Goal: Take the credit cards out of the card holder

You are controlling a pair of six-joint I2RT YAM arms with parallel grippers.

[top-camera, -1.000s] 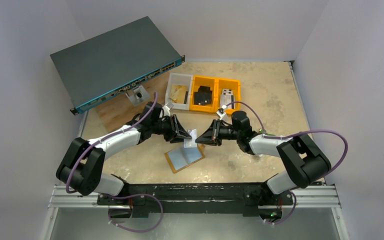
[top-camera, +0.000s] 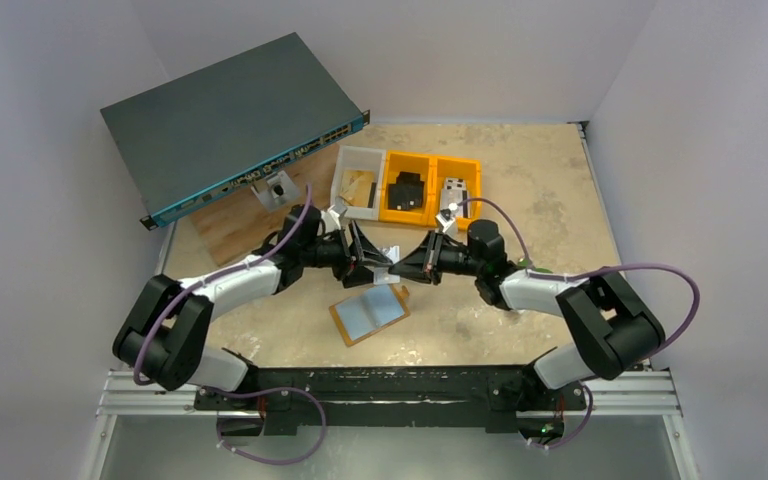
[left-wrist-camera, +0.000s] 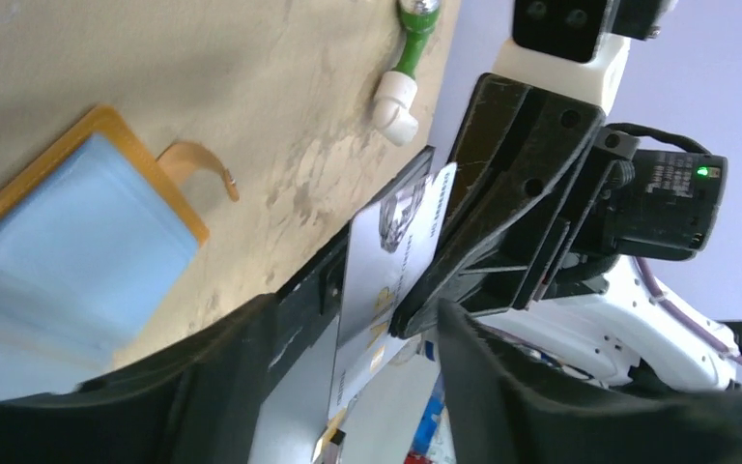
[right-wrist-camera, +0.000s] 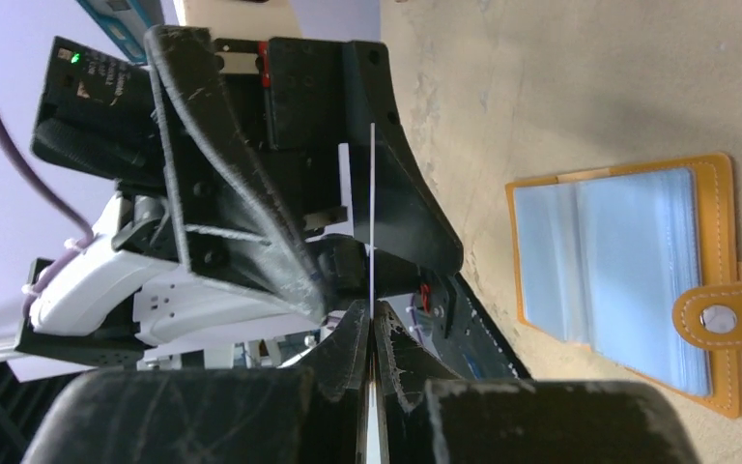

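Observation:
A white card (left-wrist-camera: 386, 261) with grey and gold print hangs in the air between the two arms. My right gripper is shut on it; in the right wrist view the card shows edge-on as a thin line rising from the fingertips. My left gripper stands open, its fingers (left-wrist-camera: 213, 372) apart on either side of the card's lower part. Below lies the tan card holder (right-wrist-camera: 725, 213), spread open on the table, with pale blue clear sleeves (right-wrist-camera: 638, 261) and a snap strap (right-wrist-camera: 734, 314).
Behind the arms sit a white bin (top-camera: 363, 158) and orange bins (top-camera: 407, 158) holding dark and pale items. A large dark box (top-camera: 230, 120) overhangs the back left. A green and white object (left-wrist-camera: 413, 48) lies to the right.
My left gripper has opened and let go of the card. The holder has stayed in place.

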